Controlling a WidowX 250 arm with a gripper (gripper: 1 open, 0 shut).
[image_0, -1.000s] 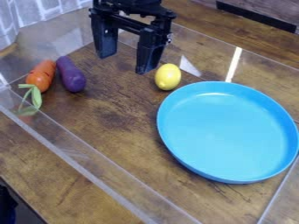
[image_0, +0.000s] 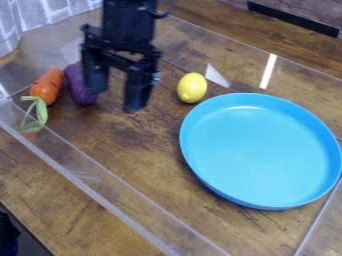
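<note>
My black gripper (image_0: 116, 73) is blurred in the upper left of the camera view, its fingers spread wide apart. Its left side hangs over the top of a purple eggplant (image_0: 82, 86). An orange carrot (image_0: 47, 86) with green leaves lies left of the eggplant. A yellow lemon-like object (image_0: 191, 87) lies to the right of the gripper, on the wooden table. A large blue plate (image_0: 259, 152) takes up the right side.
The wooden table (image_0: 140, 190) is clear in the lower middle. Clear wall edges run along the left side and bottom. The area at the back right is free apart from a white strip.
The gripper has moved down and to the left, toward the eggplant and away from the yellow object. The objects on the table lie where they were.
</note>
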